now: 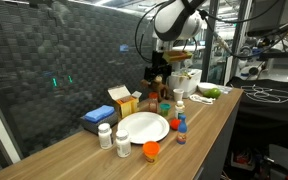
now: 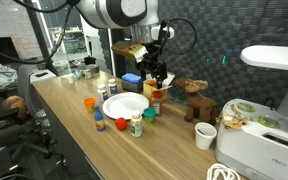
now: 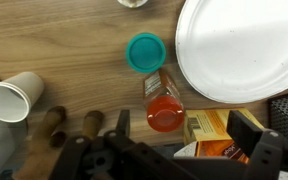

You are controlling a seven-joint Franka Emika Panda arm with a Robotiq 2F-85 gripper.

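My gripper stands open, pointing down, with one finger on either side of a jar with an orange-red lid [image 3: 164, 113] in the wrist view. The jar lies nearer the left finger [image 3: 122, 122], and nothing is gripped. In exterior view 1 the gripper [image 1: 156, 80] hangs over the back of the counter, above the jar [image 1: 153, 105]. Exterior view 2 shows the jar [image 2: 157, 96] below the dark gripper, beside the yellow box [image 2: 160, 84].
Close to the jar are a green cup [image 3: 145, 52], a white plate [image 3: 209, 60], the open yellow box [image 3: 212, 130] and a brown toy animal [image 2: 196, 98]. A white cup [image 2: 205, 135] stands beyond the toy. The counter is clear at the lower left of exterior view 1.
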